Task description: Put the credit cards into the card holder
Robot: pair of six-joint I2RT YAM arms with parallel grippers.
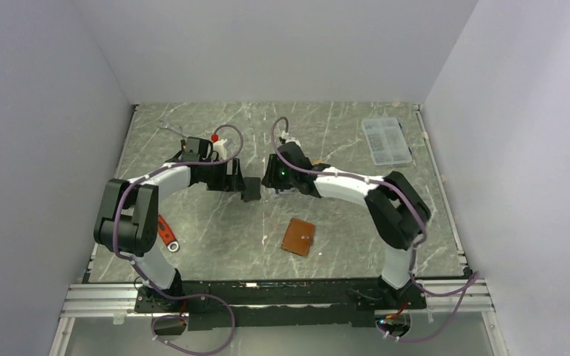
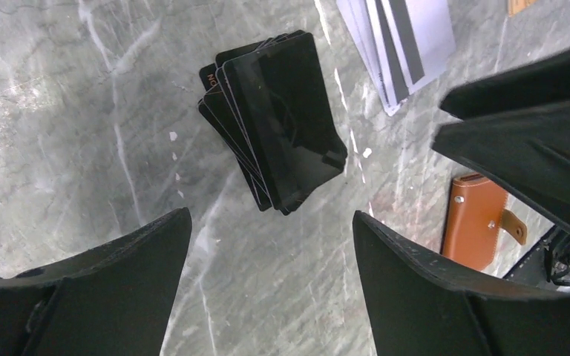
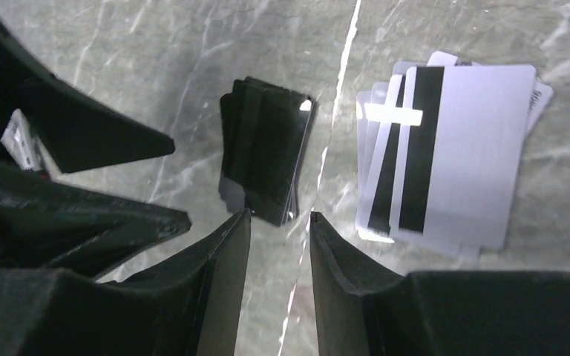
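Observation:
A stack of black cards [image 2: 289, 111] lies slightly fanned on the table. My left gripper hovers at its left side in the top view, open, nothing between its fingers. Silvery white cards [image 3: 467, 148] with black stripes lie in a pile to the right of the black ones. My right gripper is part open and empty, above the table near both stacks; from above it hides most of the white pile. The brown card holder [image 1: 298, 236] rests closed on the table, nearer the front, apart from both grippers.
A clear divided box [image 1: 387, 141] stands at the back right. An orange-red tool [image 1: 167, 233] lies at the left, and a wrench [image 1: 169, 127] at the back left. The two grippers are close together over the table's middle.

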